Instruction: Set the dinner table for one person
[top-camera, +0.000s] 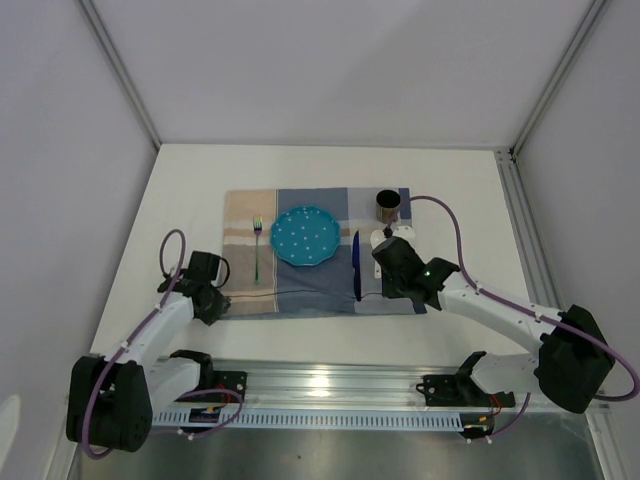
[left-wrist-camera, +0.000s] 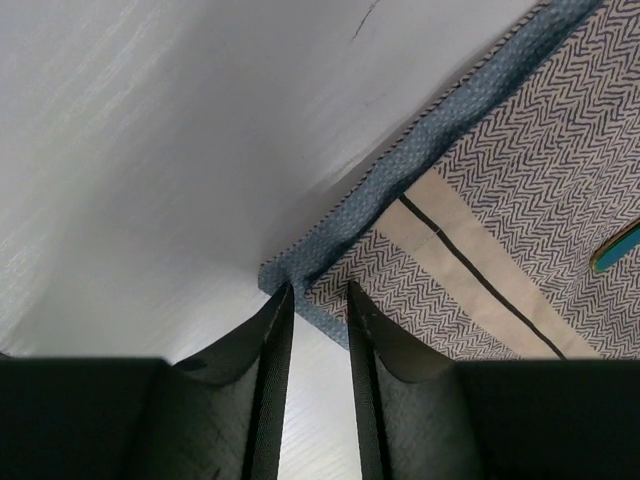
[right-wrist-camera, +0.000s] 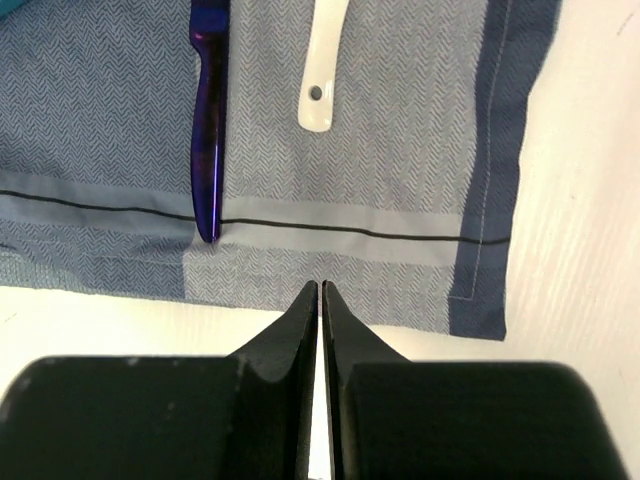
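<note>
A placemat (top-camera: 240, 205) carries a blue dotted plate (top-camera: 305, 236), a fork (top-camera: 257, 255) left of it, a dark blue knife (top-camera: 356, 265) right of it, a white utensil (right-wrist-camera: 322, 70) beside the knife, and a mug (top-camera: 388, 205) at top right. My left gripper is part open at the mat's near-left corner, where the cloth is folded; whether it touches the cloth is unclear. My right gripper is shut, over the mat's near-right area below the knife; nothing clear shows between its fingers.
Bare white table (top-camera: 180, 190) surrounds the mat, with free room at the back and sides. Metal rails run along the front edge, and walls enclose the back and sides.
</note>
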